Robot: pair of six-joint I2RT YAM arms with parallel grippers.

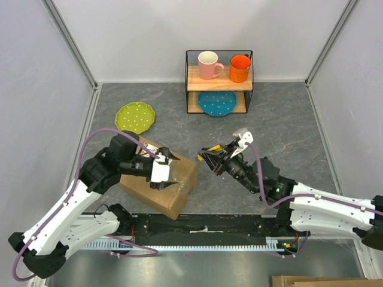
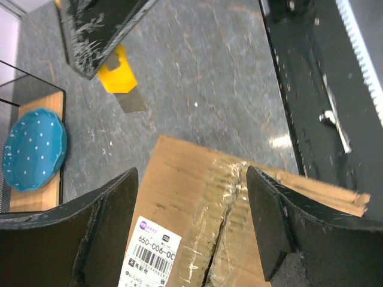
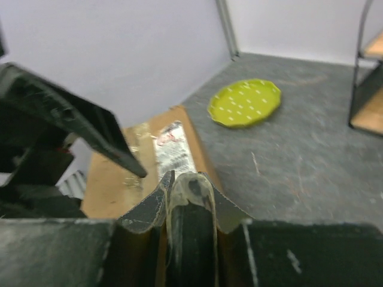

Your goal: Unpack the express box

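The brown cardboard box [image 1: 143, 190] lies slanted on the grey table. Clear tape [image 2: 197, 224] runs over its top beside a white label [image 2: 149, 254], with a dark line along the tape; whether that line is a cut I cannot tell. Above the box, my left gripper is open, its fingers spread and nothing between them. To the right of the box, my right gripper [image 1: 209, 156] is shut on a yellow cutter [image 2: 118, 75]. A grey blade [image 2: 131, 100] sticks out from the cutter. The right fingers hide most of its body.
A green dotted plate [image 1: 135, 117] lies behind the box. At the back stands a rack [image 1: 190, 98] with a pink mug [image 1: 207, 64], an orange mug [image 1: 239, 69] and a blue plate [image 1: 217, 103]. Bare table stretches across the middle and right.
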